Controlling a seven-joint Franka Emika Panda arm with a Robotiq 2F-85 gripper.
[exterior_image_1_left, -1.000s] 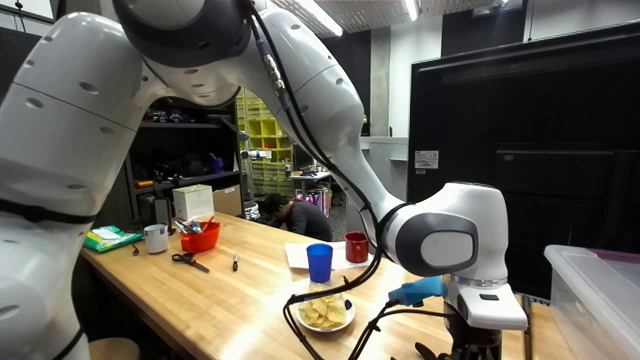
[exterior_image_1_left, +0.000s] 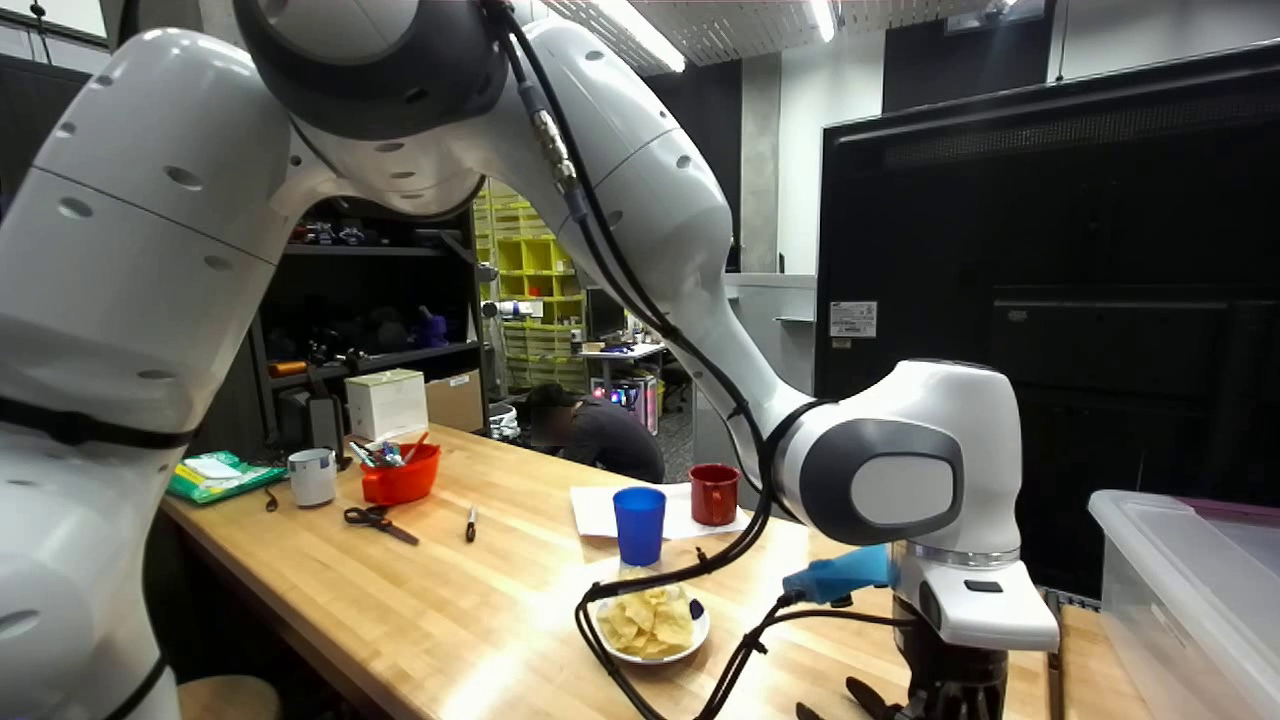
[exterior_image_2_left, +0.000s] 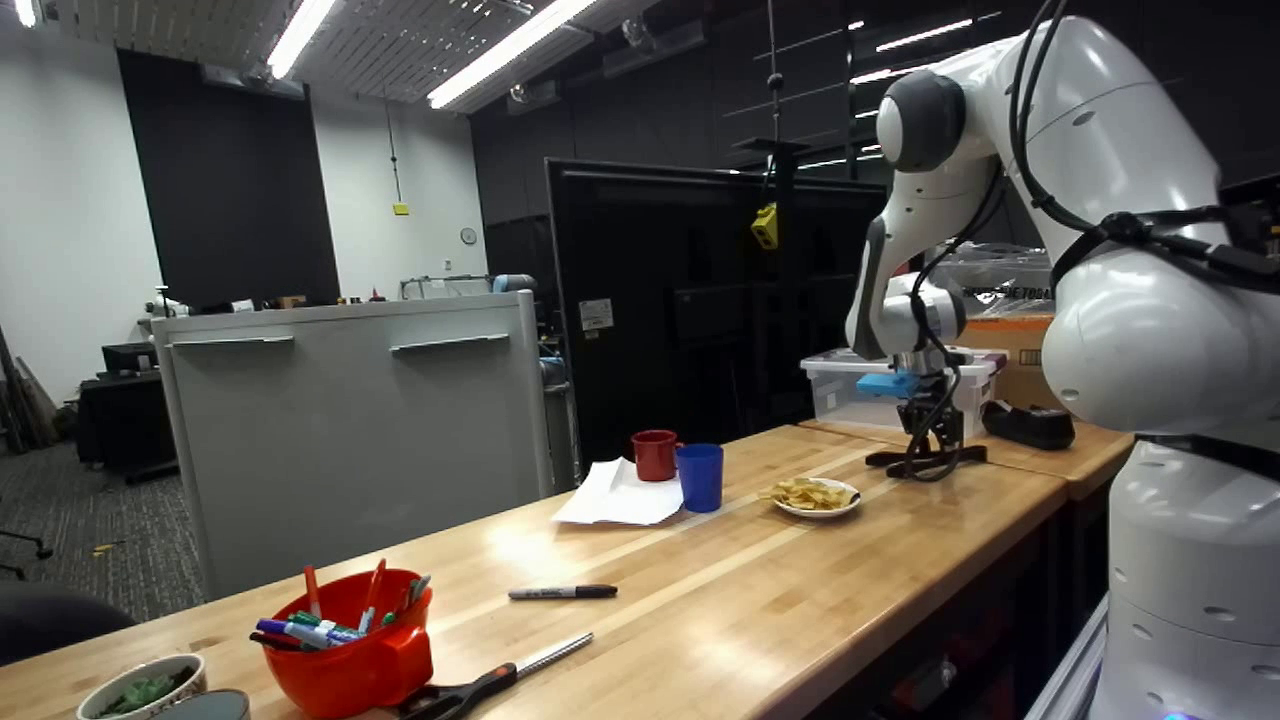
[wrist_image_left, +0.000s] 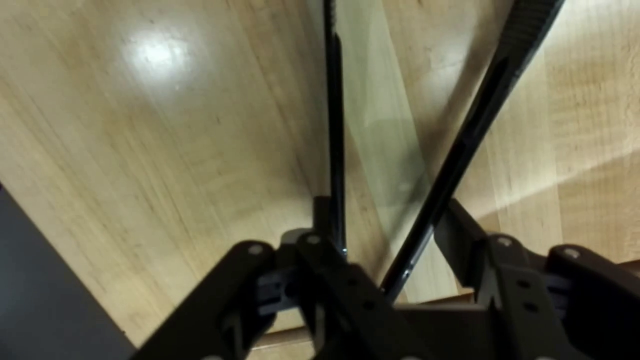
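Black tongs (wrist_image_left: 337, 150) lie between the fingers of my gripper in the wrist view, their two arms spread in a narrow V. One finger (wrist_image_left: 322, 216) is against the outside of the left arm, the other against the right arm. The hinge end is hidden among the finger links. Exterior view 1 shows only the ends of the tongs (exterior_image_1_left: 866, 696) at the bottom edge. In exterior view 2 the gripper (exterior_image_2_left: 930, 438) is low at the table's far end, the tongs (exterior_image_2_left: 890, 460) at or just above the wood.
A white plate of chips (exterior_image_2_left: 816, 510) stands near the gripper. Behind it are a blue cup (exterior_image_2_left: 701, 478) and a red mug (exterior_image_2_left: 655, 456), with white paper (exterior_image_2_left: 618, 494). A clear bin (exterior_image_1_left: 1182, 588) borders the arm. The tabletop between plate and marker (exterior_image_2_left: 561, 592) is free.
My arm has shifted slightly right and up in exterior view 1, and the ends of the tongs have shifted with it. Cup, mug and plate have stayed put. The person behind has moved slightly.
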